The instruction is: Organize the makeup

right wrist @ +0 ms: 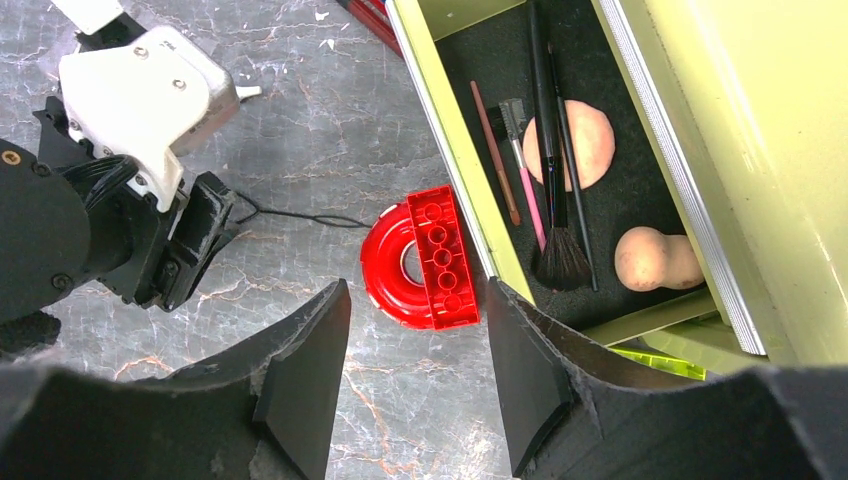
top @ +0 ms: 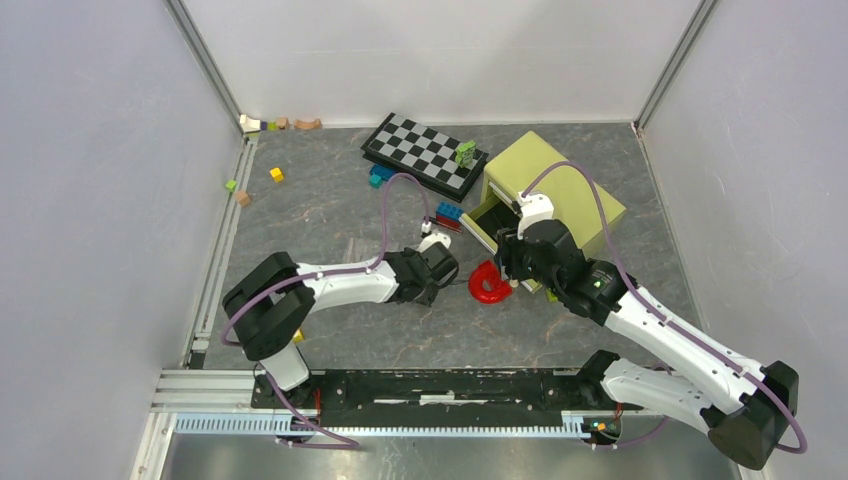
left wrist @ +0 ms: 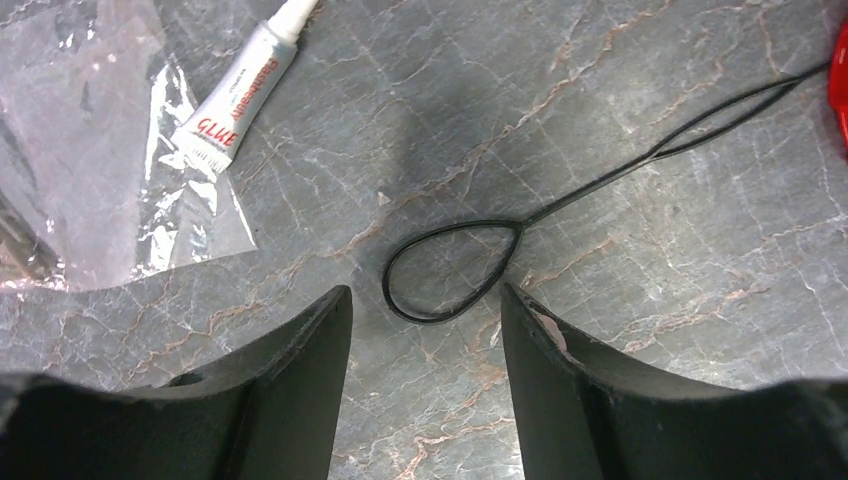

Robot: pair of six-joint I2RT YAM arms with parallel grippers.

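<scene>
The yellow-green box (top: 570,200) has its drawer (right wrist: 455,150) out. Inside lie a large black brush (right wrist: 553,170), thinner brushes (right wrist: 532,200) and beige sponges (right wrist: 640,260). My right gripper hangs over the drawer's near edge, fingers apart, nothing between the fingertips. My left gripper stands apart-fingered over a looped black cord (left wrist: 600,185) on the floor, left of the drawer; I see nothing held. A glue tube (left wrist: 235,100) and a clear plastic bag (left wrist: 100,170) lie above and left of it.
A red ring (right wrist: 390,270) and red brick (right wrist: 440,260) lie against the drawer. A checkerboard (top: 420,150) and loose blocks (top: 276,175) are at the back. The left and front floor are fairly clear.
</scene>
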